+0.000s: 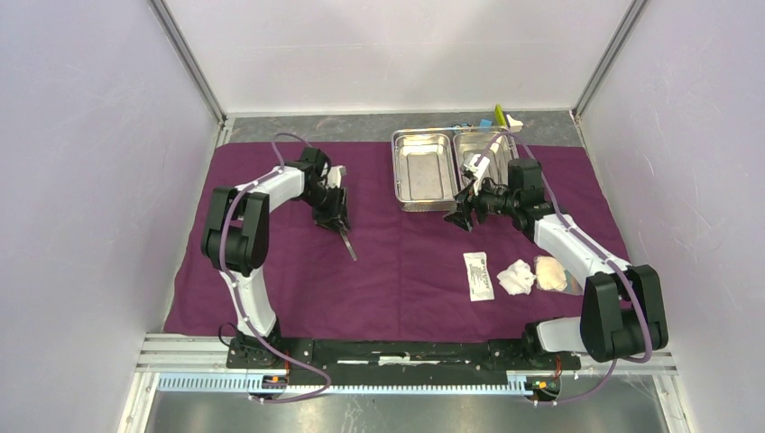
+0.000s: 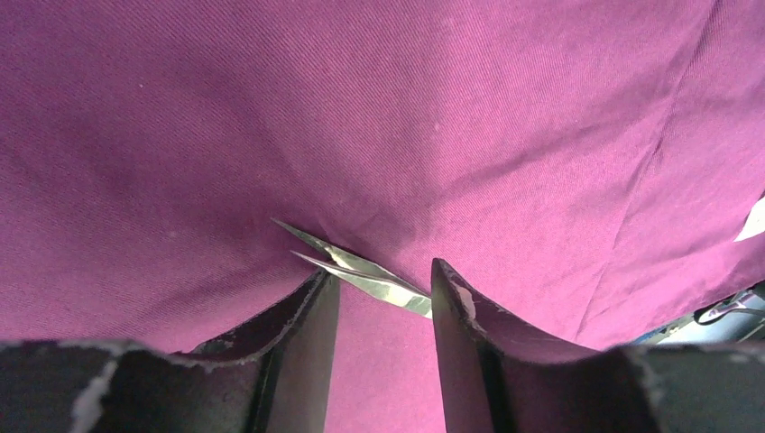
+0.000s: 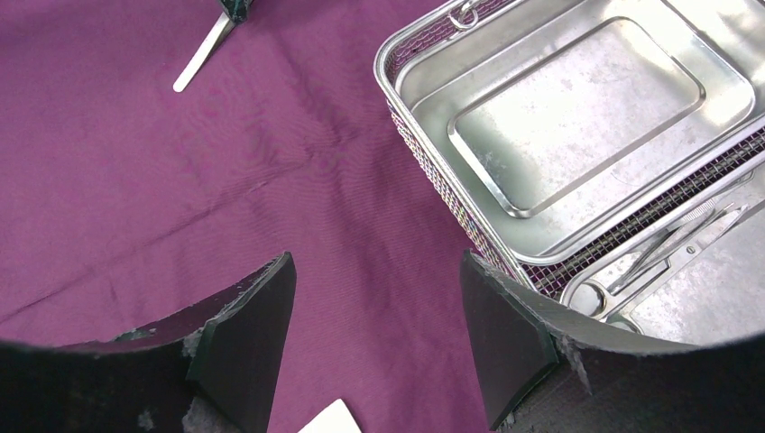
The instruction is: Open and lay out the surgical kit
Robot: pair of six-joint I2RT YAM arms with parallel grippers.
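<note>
A slim silver instrument that looks like tweezers lies slantwise on the purple cloth. Its two pointed tips are spread apart in the left wrist view, where the metal blades pass between the fingers of my left gripper. A gap shows between those fingers, so the fingers are not closed tight. From the right wrist view, the tool's rounded end sticks out below the left gripper. My right gripper hangs open and empty above the cloth, by the near side of the steel basket.
Scissors and other instruments lie in the basket's right part; a steel tray fills its left part. At front right rest a white packet, white gauze and a bagged pad. The cloth's middle is clear.
</note>
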